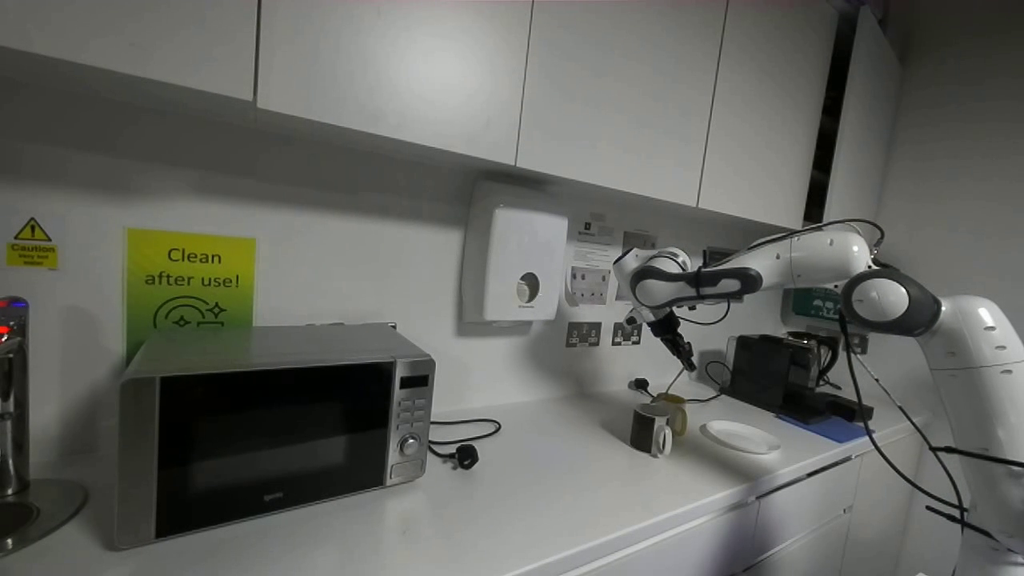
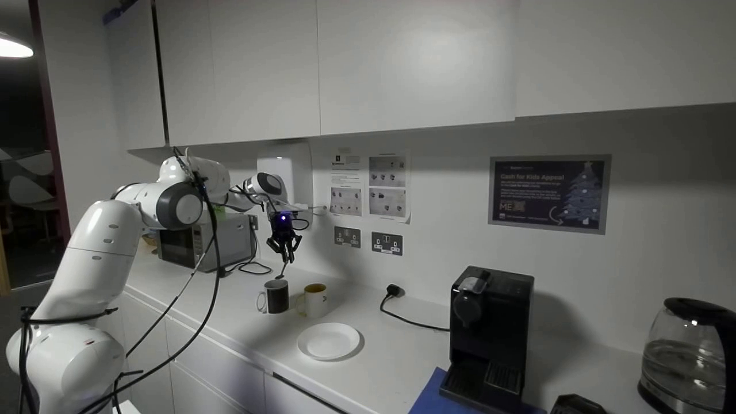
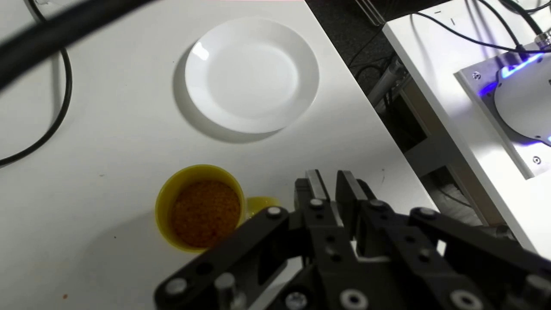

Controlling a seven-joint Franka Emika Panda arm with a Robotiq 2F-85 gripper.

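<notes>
My gripper [image 2: 283,255] points down above the mugs, shut on a thin spoon [image 2: 283,269]. In exterior view 2 the spoon's lower end appears just over the rim of a dark mug [image 2: 278,298] with a white handle; whether it is inside cannot be told. Beside that mug stands a yellow mug [image 2: 317,304]. From the wrist, this yellow-lined mug [image 3: 202,214] shows brown granular contents, left of my gripper. The dark mug and most of the spoon are hidden in the wrist view.
A white plate [image 2: 328,342] lies empty by the mugs, near the counter's front edge. A black coffee machine [image 2: 488,331] and a glass kettle [image 2: 683,359] stand farther along. The microwave [image 1: 278,432] sits at the other end, with clear counter before the mugs.
</notes>
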